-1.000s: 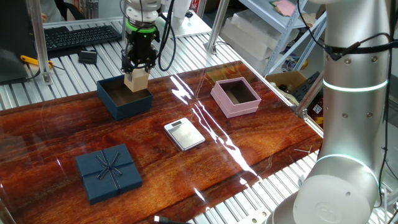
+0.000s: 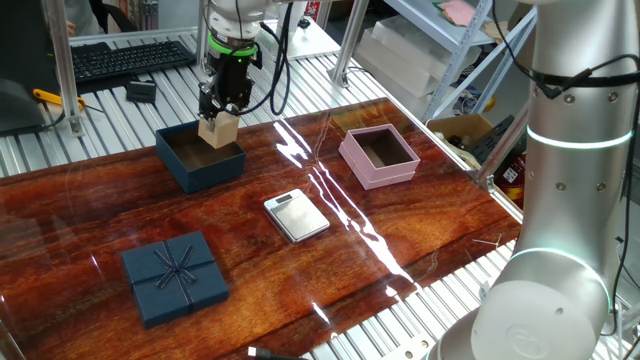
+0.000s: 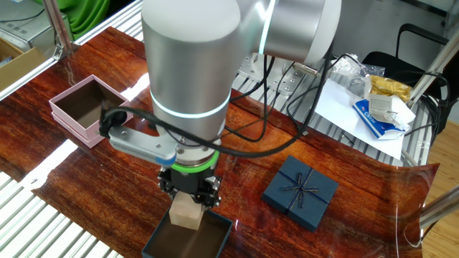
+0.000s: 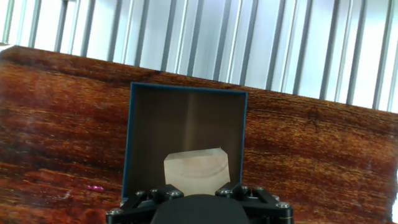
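Note:
A pale wooden block (image 2: 218, 131) hangs at the open dark blue box (image 2: 205, 178), over its back right part. My gripper (image 2: 222, 113) points down from above, shut on the block's top. In exterior view 2 the block (image 3: 186, 213) hangs below the gripper (image 3: 190, 195), in front of the box's brown inside. From the wrist view the block (image 4: 196, 169) stands out beyond the fingers, inside the outline of the blue box (image 4: 186, 118). Whether its underside touches the box floor cannot be made out.
A pink open box (image 2: 380, 160) stands empty to the right. Between the boxes lies a small silver scale (image 2: 297, 215). A dark blue lid with a bow (image 2: 175, 277) rests at the front left. Bare wood-patterned table surrounds them.
Gripper and block have shifted very slightly left together in exterior view 1, with the wrist and cables tilting a little. Boxes, scale and lid have stayed put.

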